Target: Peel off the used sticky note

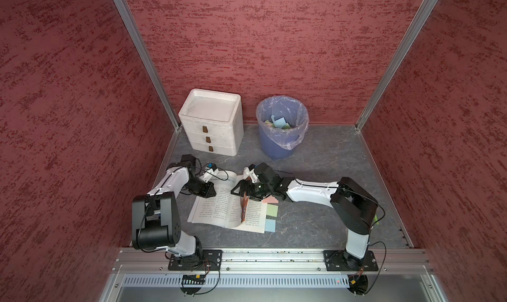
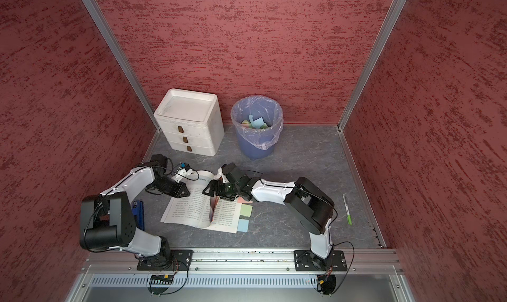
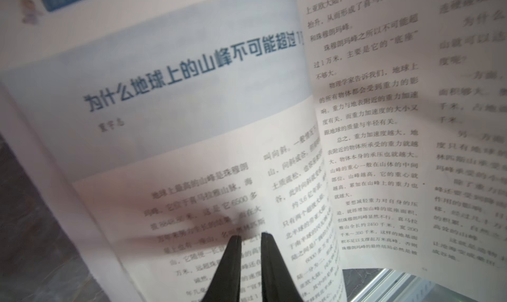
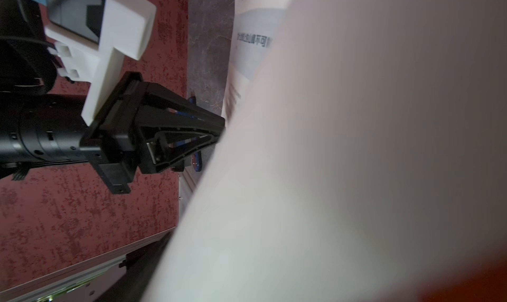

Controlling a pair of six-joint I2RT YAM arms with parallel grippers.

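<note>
The open book (image 1: 214,212) lies on the table with one page standing up near its middle. Pink (image 1: 271,200), green (image 1: 272,210) and blue (image 1: 270,226) sticky notes stick out past its right edge. My right gripper (image 2: 209,189) is over the book at the raised page, its fingers apart. In the right wrist view a blurred page (image 4: 327,159) covers much of the picture and hides its fingertips. My left gripper hovers over the left page, slightly open, with nothing seen between its fingertips.
Behind the book are a white drawer unit (image 1: 211,117) and a lined blue bin (image 1: 277,138) with used notes inside. A pen (image 2: 347,209) lies at the far right. A blue object (image 2: 137,214) is by the left arm.
</note>
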